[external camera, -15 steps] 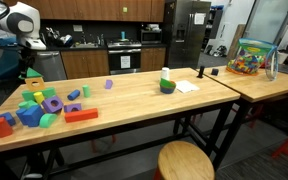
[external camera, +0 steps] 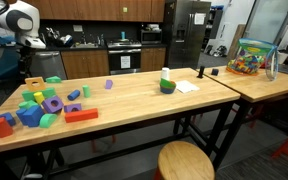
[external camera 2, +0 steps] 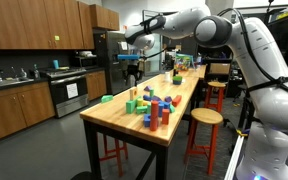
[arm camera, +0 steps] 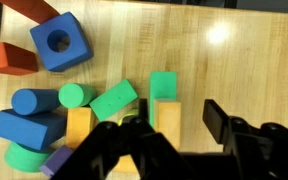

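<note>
In the wrist view, an orange block (arm camera: 168, 122) stands between the dark fingers of my gripper, which stand apart from it. A flat green block (arm camera: 163, 85) lies just beyond it on the wooden table (arm camera: 244, 60). From the side, my gripper (external camera 2: 133, 76) hangs over the far left part of the table, above the coloured blocks. At that same end, exterior view 1 shows an orange piece (external camera: 34, 81).
Left of my gripper, blocks crowd together, among them a blue block with a hole (arm camera: 61, 42) and a green cylinder (arm camera: 75, 95). Red blocks (external camera: 81, 115) lie along the near edge. A green bowl (external camera: 167, 87) stands farther right. Bare tabletop lies between.
A second ago, a green piece showed above the orange piece in exterior view 1. It no longer shows there, and green now appears to the right of the orange piece.
</note>
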